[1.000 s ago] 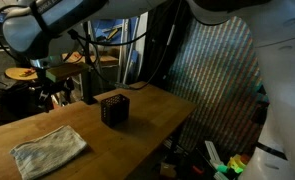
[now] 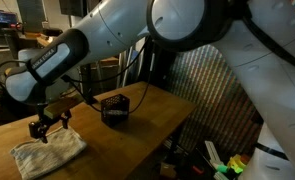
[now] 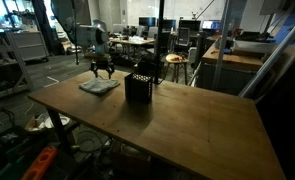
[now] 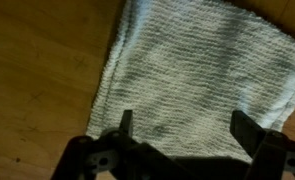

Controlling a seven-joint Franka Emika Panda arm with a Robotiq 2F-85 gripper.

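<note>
A pale, off-white towel [image 2: 49,152] lies flat on the wooden table, with a few soft folds near its edges. In the wrist view the towel [image 4: 192,80] fills most of the picture. Above it hangs my gripper, its two dark fingers spread wide with only cloth visible below the gap. From the side, the gripper [image 2: 50,130] is over the towel's far part. The second exterior view has the gripper [image 3: 102,72] small, over the towel [image 3: 98,86] at the far end of the table.
A black mesh basket [image 2: 114,108] stands on the table to the right of the towel. Bare wooden tabletop [image 3: 207,120] stretches away beyond the basket. Desks and monitors are in the background.
The arm has come down and forward from behind the towel, so the gripper is now lower and over it. The towel and basket have not moved.
</note>
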